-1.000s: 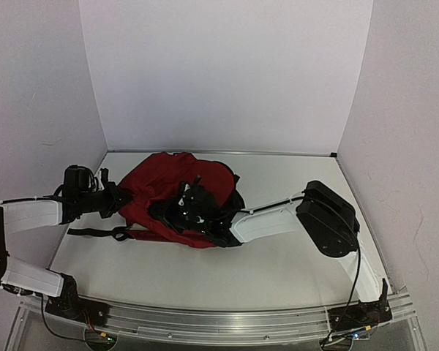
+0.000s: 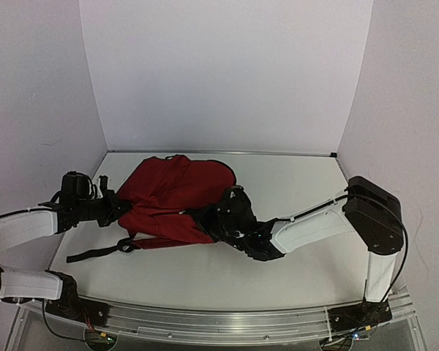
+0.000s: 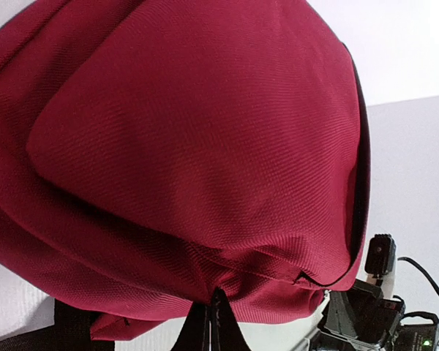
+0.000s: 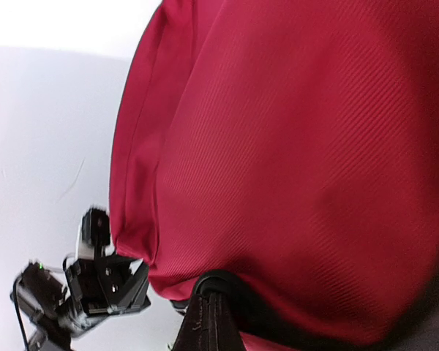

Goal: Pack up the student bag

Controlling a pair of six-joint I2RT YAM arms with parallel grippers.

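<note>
The red bag (image 2: 179, 179) lies on the left part of the table, its cloth creased. At its left edge my left gripper (image 2: 124, 208) is shut, and in the left wrist view folds of the red cloth run together at its fingertips (image 3: 218, 306). On the bag's front right side my right gripper (image 2: 194, 213) is low against the cloth. Its fingers are together in the right wrist view, against a black edging (image 4: 230, 285) of the bag. Whether a zip pull sits between them is hidden. The bag's inside does not show.
A black strap with a buckle (image 2: 124, 245) trails from the bag's front left across the table. Bare table (image 2: 300, 274) lies to the right and in front. White walls (image 2: 227, 80) close off the back and both sides.
My right gripper has moved to the right along the bag's front, its forearm shifting right too. The bag's dark right side no longer shows. The left gripper stays at the left edge, with small shifts.
</note>
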